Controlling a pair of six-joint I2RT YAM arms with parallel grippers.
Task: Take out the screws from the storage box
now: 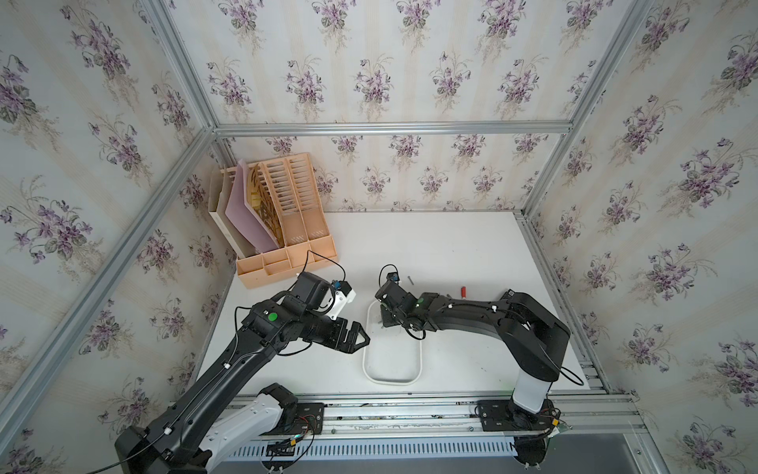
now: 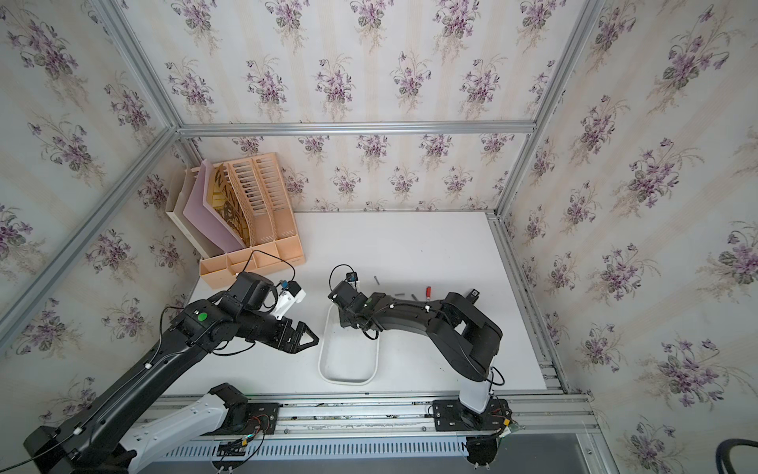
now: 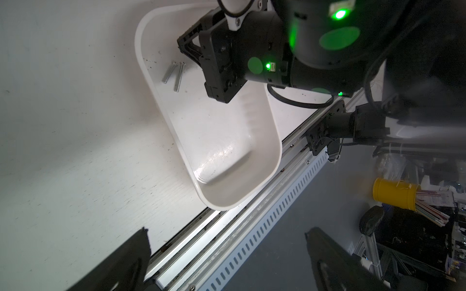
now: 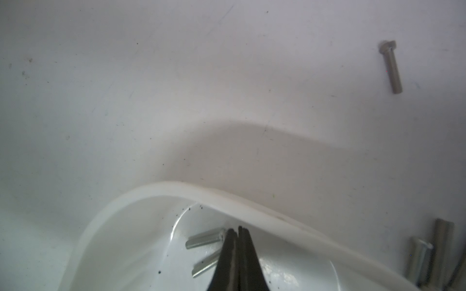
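Note:
Two silver screws lie side by side on the floor of the white storage box (image 3: 182, 150), near its far end. In the right wrist view the upper screw (image 4: 204, 239) and the lower screw (image 4: 206, 265) show left of my right gripper. That gripper is shut with nothing between its fingertips, held above the box. In the left wrist view both screws, one of them the right-hand screw (image 3: 179, 77), lie clear of its fingers. My left gripper stands open, left of the box in the top views, its fingers wide apart and empty.
On the table outside the box, a screw (image 4: 391, 67) lies beyond the far rim, and several metal pieces (image 4: 440, 252) lie to the right. A red object (image 1: 463, 292) sits farther right. A wooden organizer (image 1: 288, 256) stands at back left. The back table is otherwise clear.

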